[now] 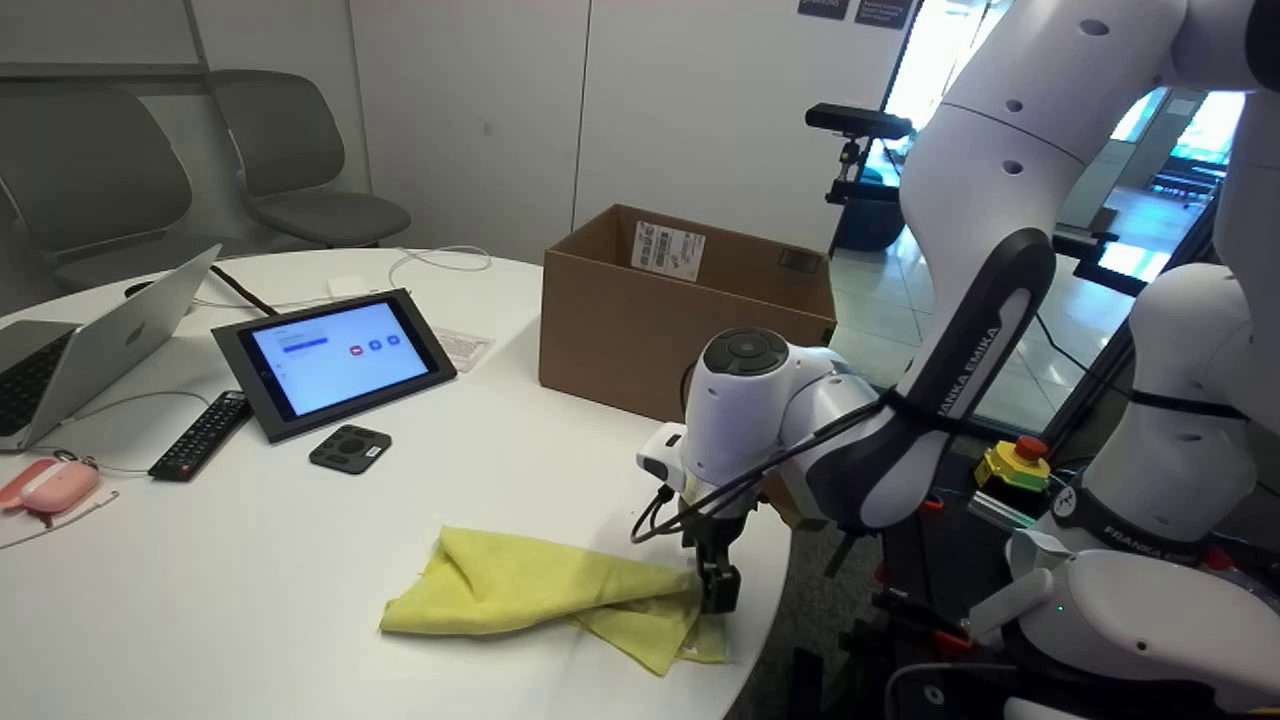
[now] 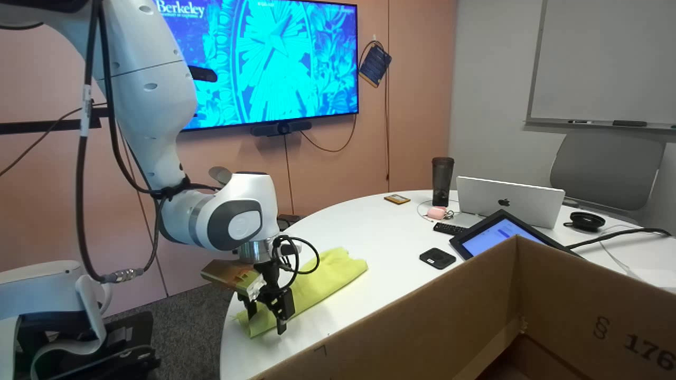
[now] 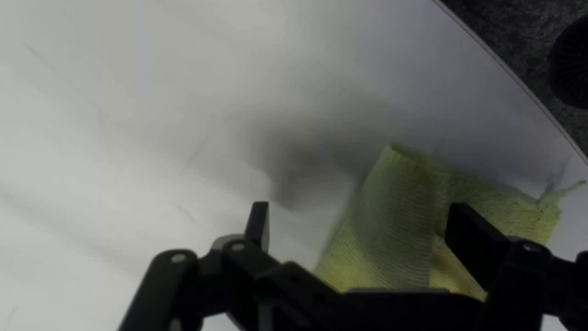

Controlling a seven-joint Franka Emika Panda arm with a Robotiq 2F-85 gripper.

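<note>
A yellow-green cloth point(image 1: 516, 588) lies rumpled and partly folded on the white table, its right end close to the table's edge. My gripper point(image 1: 710, 576) is low over that right end, pointing down. In the wrist view the gripper stands open, its two fingers wide apart. The cloth's end point(image 3: 386, 237) shows between them, with the right finger point(image 3: 474, 242) over the cloth and the left finger point(image 3: 257, 229) over bare table. Exterior view 2 also shows the cloth point(image 2: 323, 275) under and behind the gripper; whether the fingertips touch it, I cannot tell.
An open cardboard box point(image 1: 672, 324) stands behind the arm. Farther off are a tablet point(image 1: 342, 354), a black puck-like device point(image 1: 350, 449), a remote point(image 1: 202, 434), a laptop point(image 1: 114, 348) and a dark cup point(image 2: 442, 181). The table is clear left of the cloth.
</note>
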